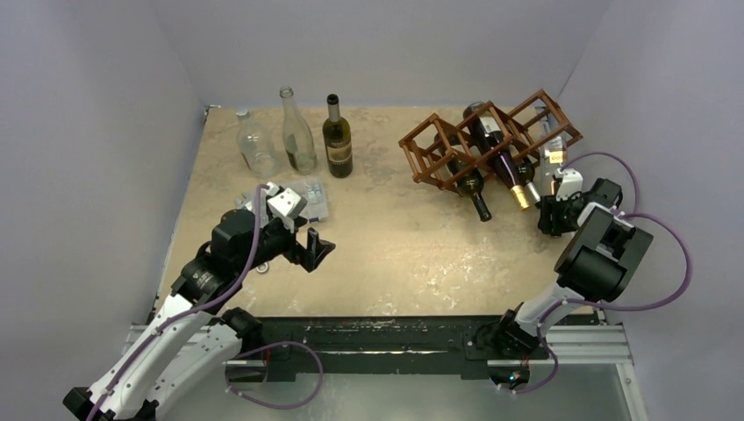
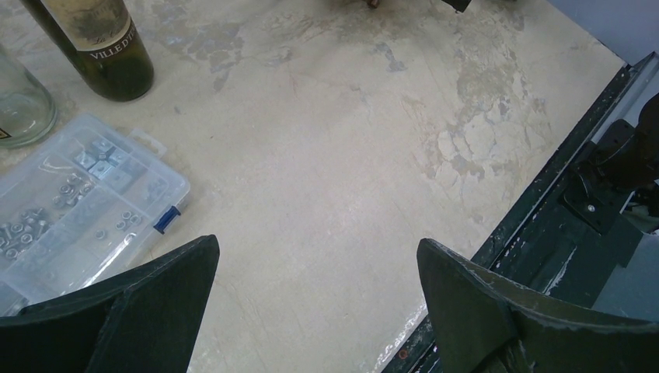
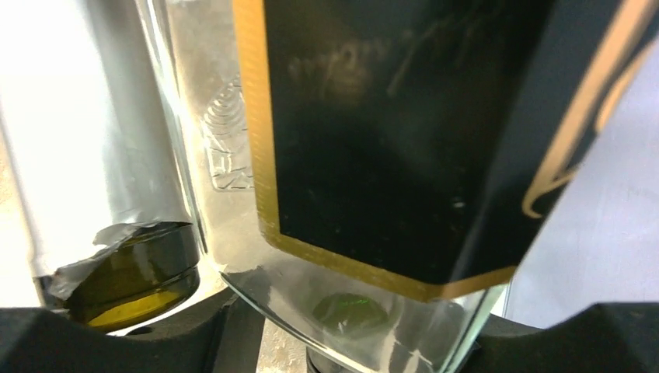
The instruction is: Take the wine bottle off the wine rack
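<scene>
The wooden wine rack (image 1: pixel 491 145) stands at the back right, with several bottles lying in it, necks toward the front. A dark bottle with a gold neck (image 1: pixel 507 167) and a green bottle (image 1: pixel 469 182) lie there, and a clear bottle (image 1: pixel 552 140) fills the rightmost slot. My right gripper (image 1: pixel 547 215) is low at this slot's front. In the right wrist view the clear bottle's black, gold-edged label (image 3: pixel 412 148) looms close; fingers (image 3: pixel 237 334) stand apart on either side, partly hidden by the glass. My left gripper is open and empty over the table.
A green bottle (image 1: pixel 338 145) and two clear bottles (image 1: pixel 300 140) stand upright at the back left. A plastic parts box (image 2: pixel 93 194) lies near my left gripper. The side wall (image 1: pixel 667 149) is close to my right arm. The middle of the table is clear.
</scene>
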